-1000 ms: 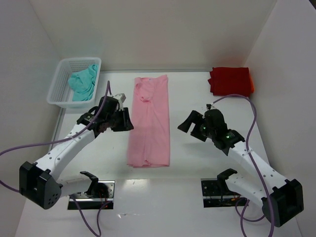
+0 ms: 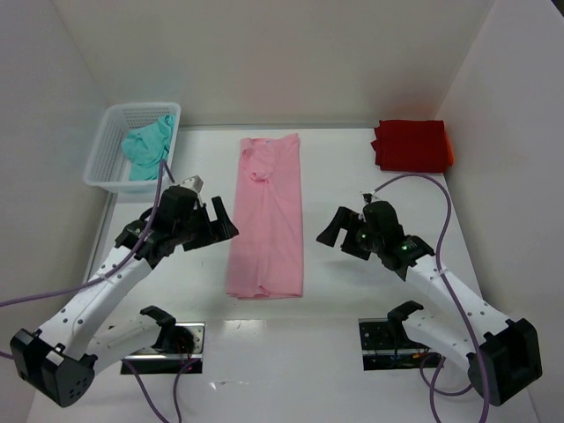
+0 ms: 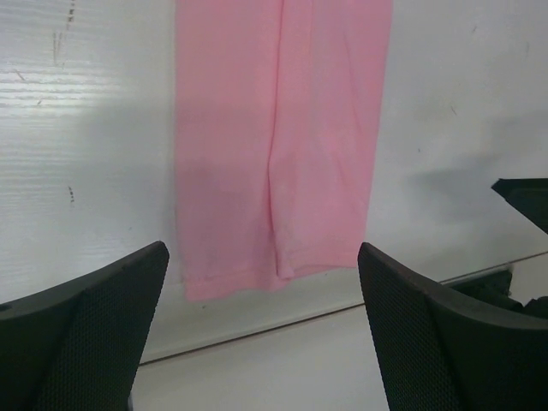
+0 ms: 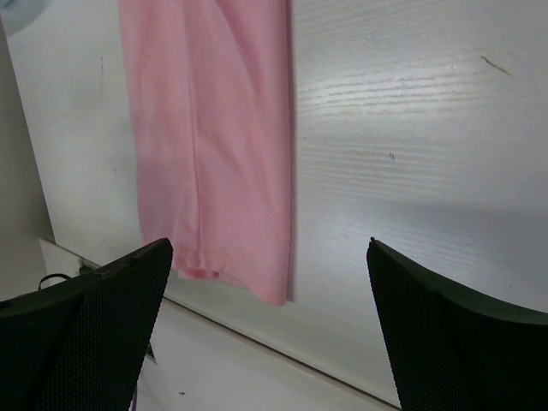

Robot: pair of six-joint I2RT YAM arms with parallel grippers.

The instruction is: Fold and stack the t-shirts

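Note:
A pink t-shirt [image 2: 269, 211] lies as a long narrow strip down the middle of the table, its sides folded in and its far end a little rumpled. Over its left edge is my left gripper [image 2: 226, 220], open and empty; the shirt's near hem [image 3: 231, 282] shows between and beyond its fingers in the left wrist view. To the right of the shirt, above bare table, my right gripper [image 2: 331, 236] is open too, holding nothing. Folded red shirts [image 2: 411, 145] form a stack at the back right, with a bit of orange at its edge.
A white basket [image 2: 107, 150] with a crumpled teal cloth [image 2: 150, 145] inside stands at the back left. Bare table [image 2: 339, 163] lies between the pink shirt and the red stack. Purple cables run along both arms.
My left gripper was narrower a second ago; its fingers have spread apart and it has shifted slightly towards the near left. The right arm and the pink shirt look almost unmoved.

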